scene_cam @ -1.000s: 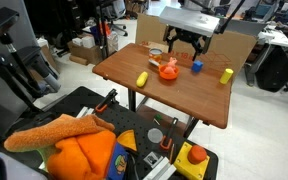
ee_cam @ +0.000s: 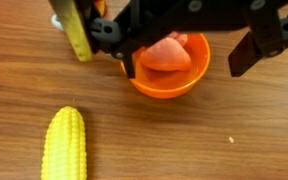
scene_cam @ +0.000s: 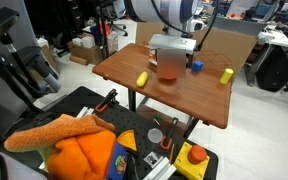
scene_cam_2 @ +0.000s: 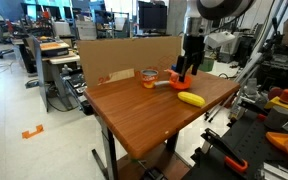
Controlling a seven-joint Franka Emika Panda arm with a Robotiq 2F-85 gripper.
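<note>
An orange bowl [ee_cam: 165, 91] sits on the wooden table, with a pinkish-orange rounded thing [ee_cam: 166, 54] inside it. My gripper is open above the bowl. One finger [ee_cam: 122, 45] overlaps the bowl's left side in the wrist view, while the other finger [ee_cam: 252, 52] stands out to the right over bare wood. Nothing is held between them. In exterior view 1 the gripper covers much of the bowl. A yellow corn-like piece [ee_cam: 64, 146] lies apart from the bowl, also visible as a yellow piece [scene_cam_2: 191, 99] in exterior view 2.
On the table [scene_cam: 197, 99] a blue item [scene_cam: 197, 65] stands just beyond the gripper, and a yellow cylinder [scene_cam: 226, 76] is near the right edge. Bare wood lies toward the front right. Tools and an orange cloth [scene_cam: 84, 150] are in the foreground, off the table.
My gripper has come down and slightly left, from above the table's far side to over the orange bowl. The bowl and yellow piece appear unmoved.
</note>
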